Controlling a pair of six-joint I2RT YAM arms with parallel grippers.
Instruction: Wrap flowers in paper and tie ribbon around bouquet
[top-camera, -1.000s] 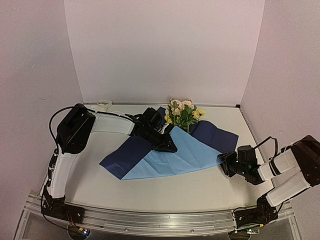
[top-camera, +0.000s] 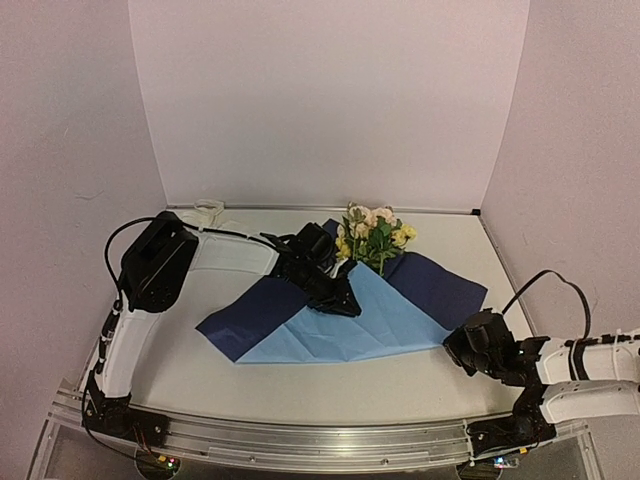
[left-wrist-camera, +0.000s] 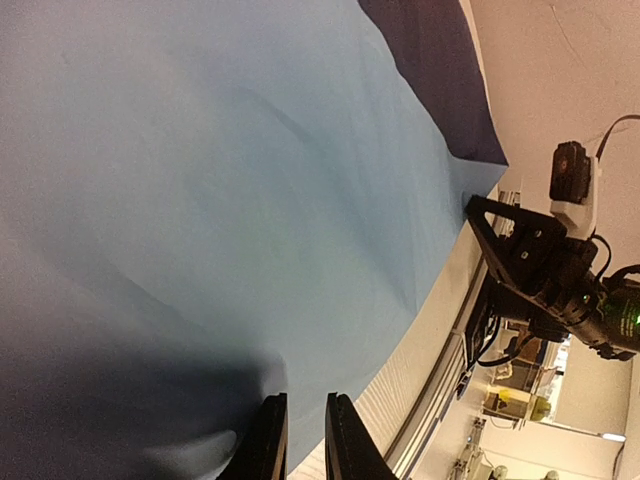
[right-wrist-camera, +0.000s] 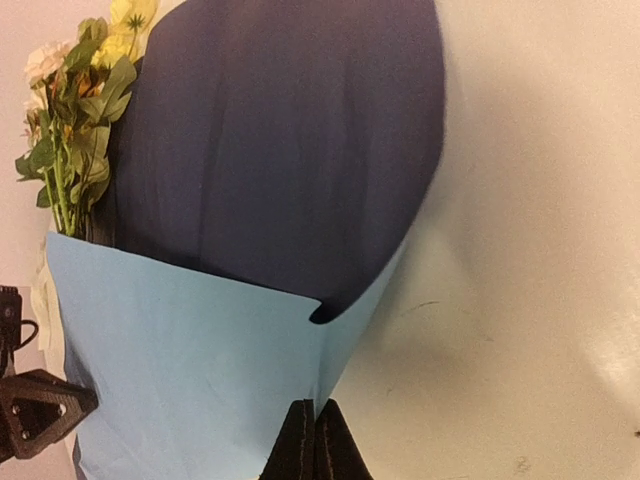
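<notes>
The bouquet of pink and yellow fake flowers (top-camera: 376, 232) lies at the back middle, its stems running under the folded edge of the wrapping sheet. That sheet is light blue (top-camera: 350, 325) on one face and dark navy (right-wrist-camera: 270, 130) on the other. At the front right, my right gripper is shut on the sheet's corner, drawing the blue edge taut. My left gripper is over the middle of the blue face, its two fingers apart and nothing seen between them. From the top, the left gripper (top-camera: 348, 302) sits just in front of the stems.
A white coil, perhaps ribbon (top-camera: 205, 212), rests at the back left of the table. Bare white table (top-camera: 330, 392) lies in front of the sheet. A metal rail (top-camera: 320, 448) borders the front, and pale walls close in both sides.
My right gripper has shifted a little right and toward the front with the sheet's corner. Bouquet and sheet have slid slightly right, and the left gripper moved slightly right and forward.
</notes>
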